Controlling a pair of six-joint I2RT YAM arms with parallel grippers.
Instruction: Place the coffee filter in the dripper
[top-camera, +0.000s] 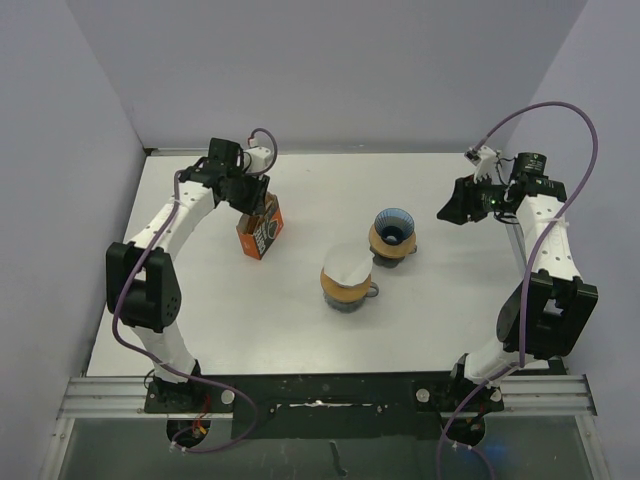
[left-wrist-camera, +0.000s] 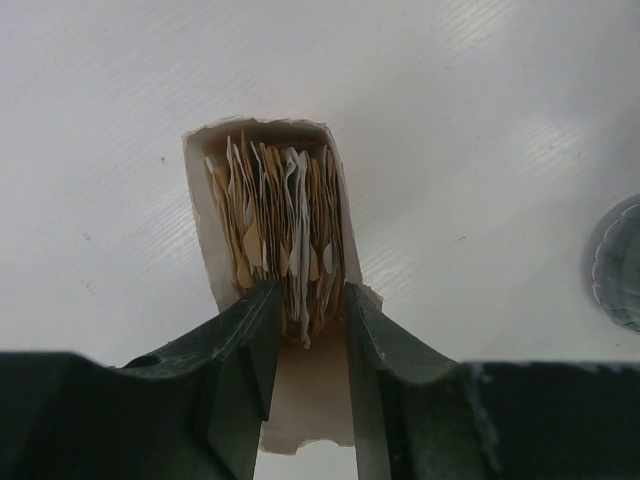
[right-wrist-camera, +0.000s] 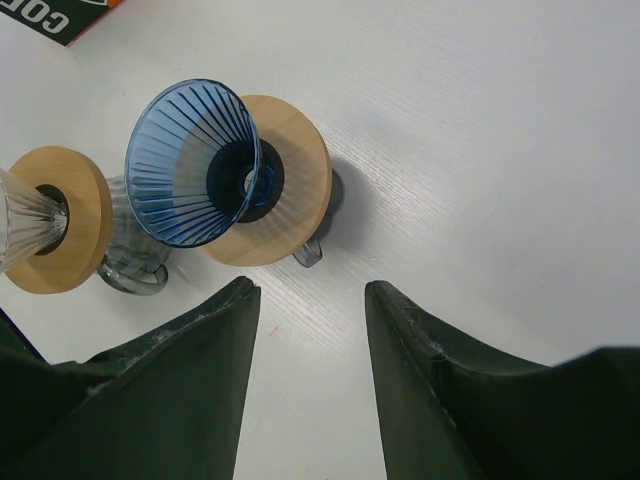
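Observation:
An open box (top-camera: 259, 234) packed with upright coffee filters (left-wrist-camera: 285, 230) stands at the left of the table. Over the box hangs my left gripper, fingers part open, its fingertips at the near end of the row of filters in the left wrist view. No filter shows clearly gripped. A blue ribbed dripper (right-wrist-camera: 190, 165) sits on a wooden collar over a glass server, right of the table's middle. My right gripper is open and empty, above the table to the right of that dripper.
Nearer the front stands a second server (top-camera: 344, 298) with a wooden collar (top-camera: 345, 290) and a white filter or cone (top-camera: 348, 265) on top. The table (top-camera: 330, 190) is bare between the box and the drippers and along the front.

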